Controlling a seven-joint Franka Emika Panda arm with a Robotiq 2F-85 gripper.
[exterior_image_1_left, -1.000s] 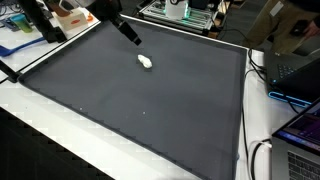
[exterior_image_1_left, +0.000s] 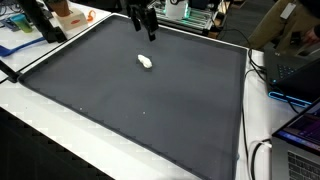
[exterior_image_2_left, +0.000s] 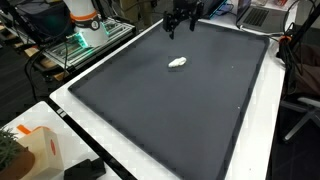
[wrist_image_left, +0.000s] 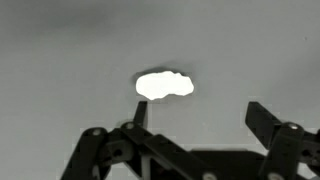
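Note:
A small white, lumpy, elongated object (wrist_image_left: 164, 84) lies on the dark grey board. It also shows in the first exterior view as a white piece (exterior_image_1_left: 145, 61) near the far end, and in the second exterior view as a white piece (exterior_image_2_left: 177, 62). My gripper is open and empty, its two black fingers wide apart at the lower edge of the wrist view. In the exterior views the gripper (exterior_image_1_left: 145, 32) hangs above the board, on the far side of the white piece and apart from it.
Most of the grey board (exterior_image_1_left: 150, 105) is bare. A laptop (exterior_image_1_left: 300, 160) and cables stand along the right side in the first exterior view. Toward the near left corner of the second exterior view sit a plant in a brown round pot (exterior_image_2_left: 14, 158) and a cream box with a red mark.
In the first exterior view my gripper has moved to the right, along the far side of the board. The white piece has stayed where it was.

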